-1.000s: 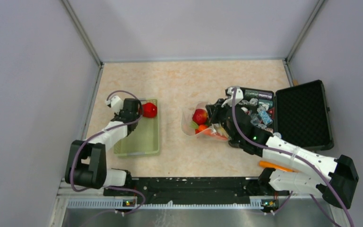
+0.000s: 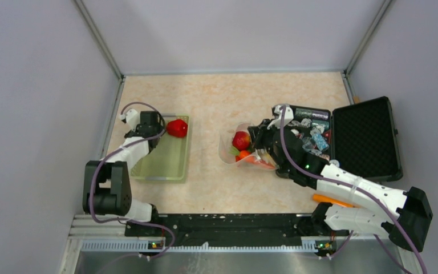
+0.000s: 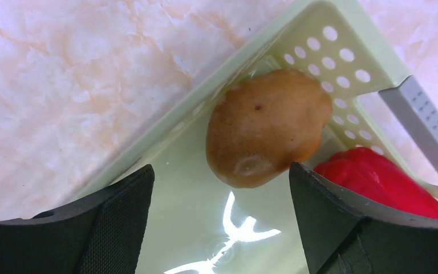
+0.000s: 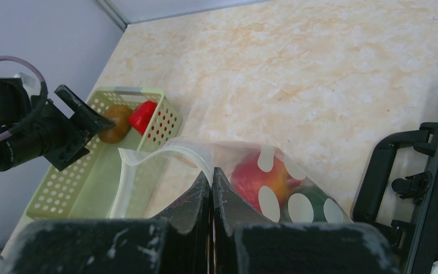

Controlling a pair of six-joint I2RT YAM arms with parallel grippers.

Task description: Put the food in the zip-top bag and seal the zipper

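Note:
A brown potato-like food (image 3: 268,128) lies in a corner of the pale green basket (image 3: 370,48), with a red pepper-like food (image 3: 376,177) beside it. Over the basket, my left gripper is open; its fingers stand apart just short of the brown food, with nothing held. The clear zip top bag (image 2: 226,149) stands mid-table with its mouth spread, holding a red round food (image 2: 241,140) and some orange and green pieces. My right gripper is shut on the bag's edge, whose white strip (image 4: 191,151) runs into its fingertips.
An open black case (image 2: 366,140) full of small items stands to the right, partly behind the right arm. An orange stick-like thing (image 2: 332,200) lies near the front right. Bare table separates basket and bag.
The basket and the red food inside it have shifted slightly left and toward the back, and my left gripper has moved the same way. My right arm and the bag look unmoved.

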